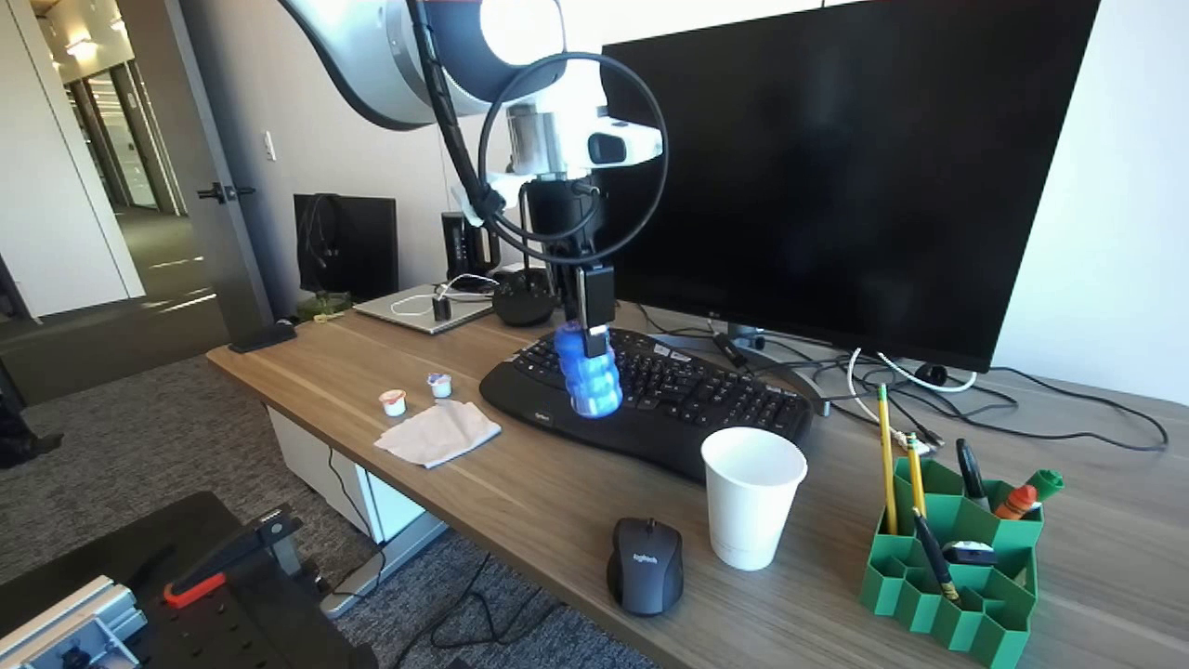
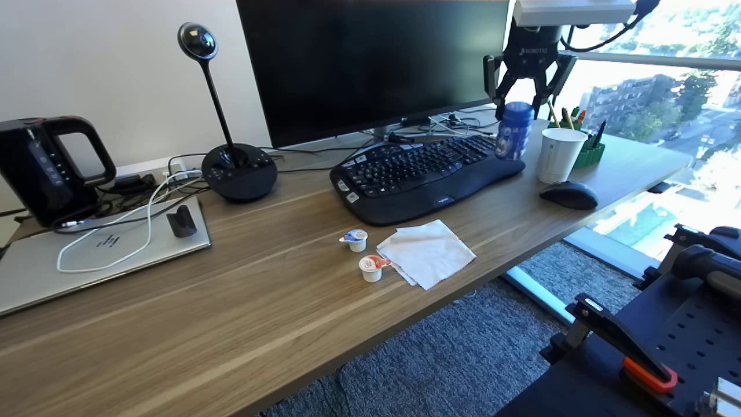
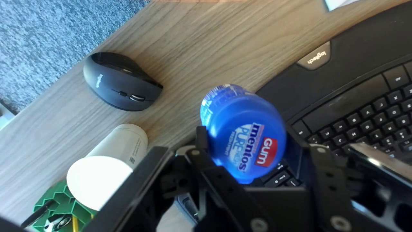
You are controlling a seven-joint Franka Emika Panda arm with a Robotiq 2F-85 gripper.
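A blue Mentos gum bottle (image 3: 247, 135) is gripped between my fingers, its printed lid facing the wrist camera. In exterior view 1 the gum bottle (image 1: 590, 379) hangs in front of the keyboard (image 1: 691, 390), and my gripper (image 1: 587, 334) is shut on its upper part. Exterior view 2 has the gripper (image 2: 517, 108) above the keyboard's right end, with the bottle (image 2: 514, 135) left of a white paper cup (image 2: 560, 156). That cup (image 1: 752, 496) stands upright on the desk, apart from the bottle.
A black mouse (image 1: 646, 567) lies near the desk's front edge. Beside the cup is a green organizer (image 1: 947, 569) with pens and pencils. Two creamer cups (image 2: 371, 268) and a folded napkin (image 2: 427, 253) lie at the front. A large monitor (image 1: 825, 178) stands behind the keyboard.
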